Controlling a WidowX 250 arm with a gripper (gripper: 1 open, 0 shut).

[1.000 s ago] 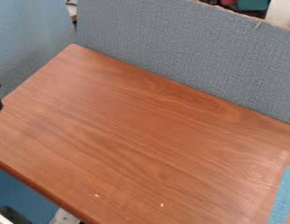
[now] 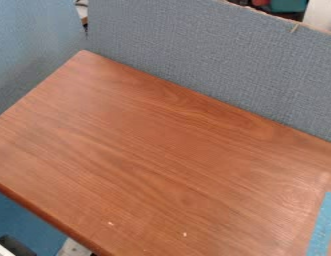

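Note:
A bare wooden tabletop (image 2: 154, 150) fills most of the camera view, with a few small pale specks near its front. A strip of blue tape (image 2: 320, 225) runs along the lower right edge of the view. My gripper is out of view.
Grey-blue fabric partitions stand along the back (image 2: 208, 70) and the left (image 2: 28, 45) of the table. The table's front-left edge drops to a blue area at the lower left. The tabletop is clear.
A dark piece at the left edge, seen a second ago beside the table, has moved out of view to the left.

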